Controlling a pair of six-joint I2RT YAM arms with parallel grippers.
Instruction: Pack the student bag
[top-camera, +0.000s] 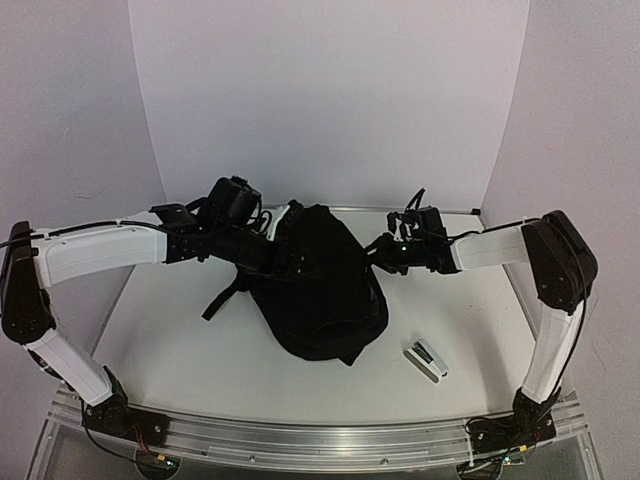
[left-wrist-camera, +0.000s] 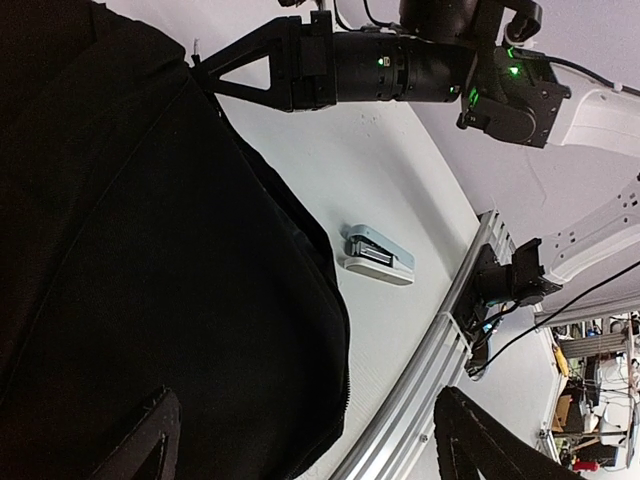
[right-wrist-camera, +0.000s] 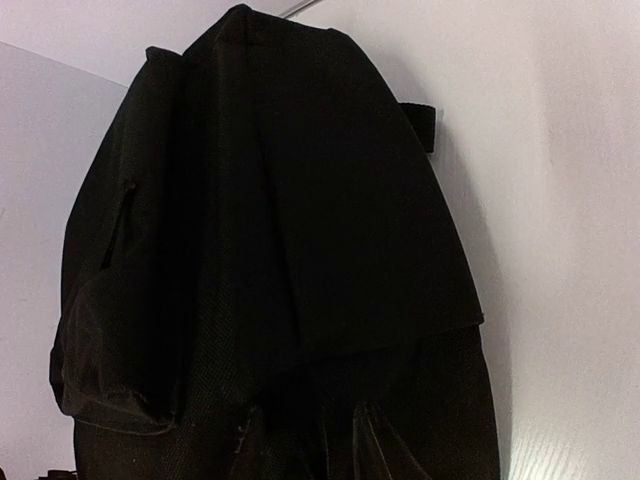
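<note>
A black backpack (top-camera: 325, 315) lies in the middle of the table. My left gripper (top-camera: 306, 270) is over the bag; in the left wrist view its fingers (left-wrist-camera: 150, 440) are spread wide with nothing between them. At the bag's right edge is my right gripper (top-camera: 371, 254), its tips against or very close to the fabric. Dark cloth behind its fingers (right-wrist-camera: 372, 440) in the right wrist view hides whether they pinch anything. A light blue and white stapler (left-wrist-camera: 378, 256) rests on the table, right of the bag. The bag's inside is hidden.
A black strap (top-camera: 222, 304) sticks out at the bag's left. A metal rail (top-camera: 330, 440) runs along the front edge, and walls close in both sides and the back. Bare table surrounds the stapler and lies left of the bag.
</note>
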